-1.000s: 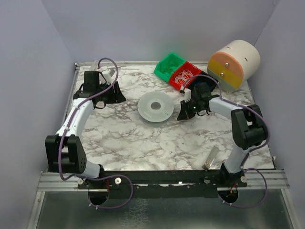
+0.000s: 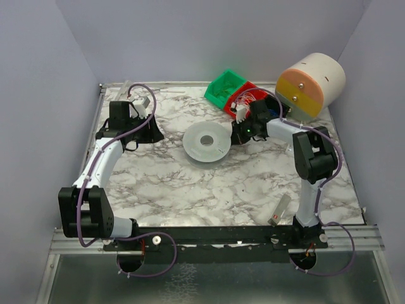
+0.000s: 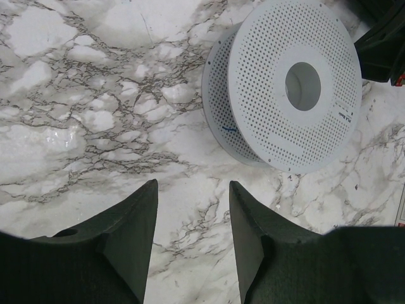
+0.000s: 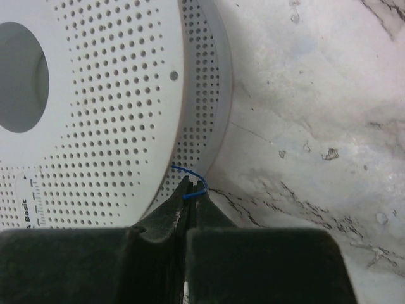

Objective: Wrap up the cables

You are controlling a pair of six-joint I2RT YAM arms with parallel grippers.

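A pale grey perforated spool (image 2: 208, 140) lies on the marble table with its central hole facing up. In the left wrist view my left gripper is open, its fingers apart over bare marble, to the left of the spool in the top view. My right gripper is shut at the spool's right edge. A thin blue cable (image 4: 188, 171) comes out from between the spool's flanges and curls across its fingertips; whether they pinch it cannot be told. A short blue piece (image 3: 230, 129) shows on the spool's inner side.
Behind the spool stand a green bin (image 2: 224, 85) and a red bin (image 2: 243, 114) with pale strands in it. A large cream and yellow cylinder (image 2: 313, 82) fills the back right. A small grey bar (image 2: 280, 209) lies front right; the front middle is clear.
My right gripper has moved left, from clear of the spool to its right edge. The left gripper has shifted slightly left and toward the front. The spool has stayed put.
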